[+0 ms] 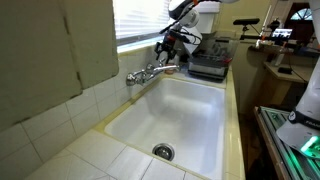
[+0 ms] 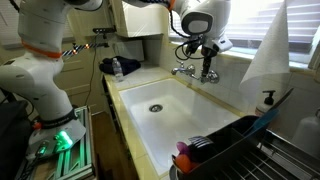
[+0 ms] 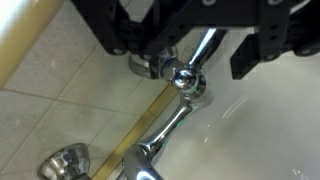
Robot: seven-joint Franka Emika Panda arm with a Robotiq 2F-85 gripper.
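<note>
My black gripper [image 2: 207, 76] hangs over the sink's back edge, beside the wall-mounted chrome faucet [image 2: 187, 71]. From the wrist view, its dark fingers [image 3: 245, 60] stand apart at the top of the picture. A chrome faucet handle [image 3: 187, 76] shows in the gap between them; whether the fingers touch it I cannot tell. A long chrome pipe [image 3: 168, 127] runs down from that handle, and a second round chrome fitting [image 3: 66, 161] is at lower left. The white sink basin [image 1: 165, 118] is empty, with a metal drain [image 1: 163, 152].
A black dish rack [image 2: 235, 148] with dishes stands at one end of the sink. A soap bottle [image 2: 265, 103] is on the back counter by the window. White tiles [image 1: 75, 120] rise close behind the faucet. Open space fills the basin.
</note>
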